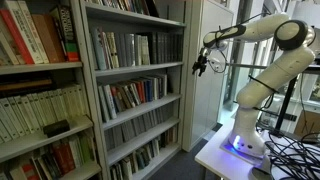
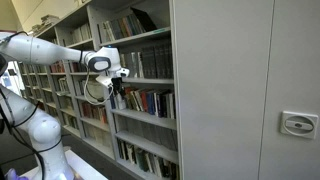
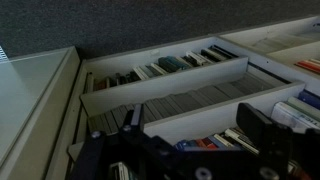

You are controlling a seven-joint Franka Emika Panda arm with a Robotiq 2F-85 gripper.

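My gripper (image 1: 198,69) hangs in the air at the end of the raised arm, in front of the tall bookshelf (image 1: 137,72). In the wrist view its two dark fingers stand wide apart along the bottom edge, the right one being a dark finger (image 3: 262,130). The gripper is open, and nothing shows between its fingers. Rows of books (image 3: 165,64) on several white shelves lie below and beyond it in that view. From the second exterior side, the gripper (image 2: 112,84) appears before the shelves, apart from the books as far as I can tell.
A white table (image 1: 222,158) carries the arm's base. Loose black cables (image 1: 292,158) lie to the right of it. A plain white panel (image 2: 222,90) closes off the shelf's end. Dark carpet (image 3: 130,22) shows in the wrist view.
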